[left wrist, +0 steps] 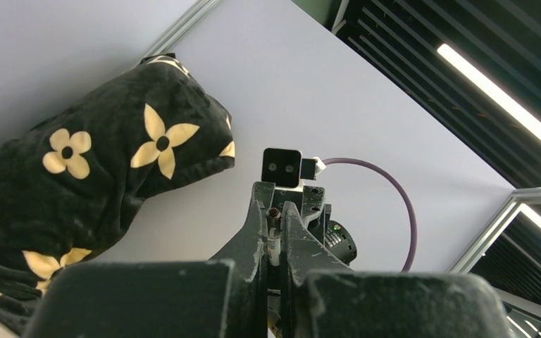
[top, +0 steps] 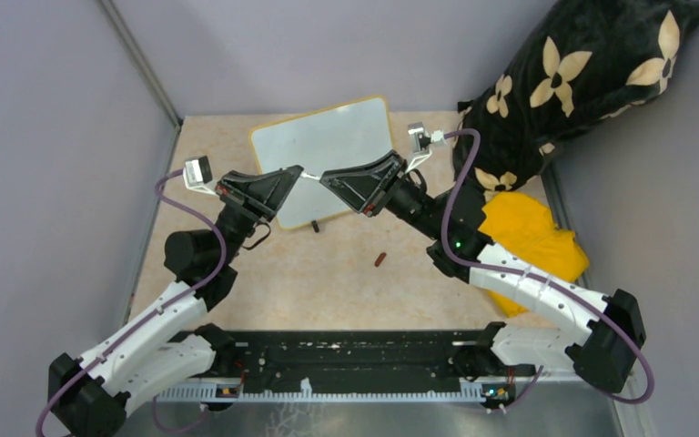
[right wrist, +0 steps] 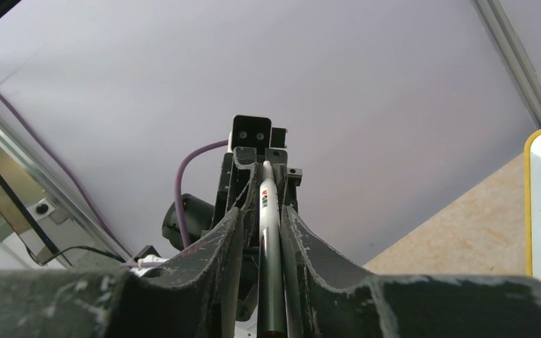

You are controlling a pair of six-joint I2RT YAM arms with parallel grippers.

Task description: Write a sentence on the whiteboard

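A slim white marker bridges the small gap between my two grippers, above the whiteboard. My left gripper is shut on one end. In the left wrist view the marker sits closely between the fingers. My right gripper points at it from the other side. In the right wrist view its fingers stand somewhat apart around the marker, with a narrow gap showing at the side. The yellow-edged board lies tilted on the table, partly covered by both grippers.
A small black piece lies at the board's lower edge. A short reddish-brown piece is on the table. To the right are a black flowered cushion and a yellow cloth. The front middle of the table is mostly clear.
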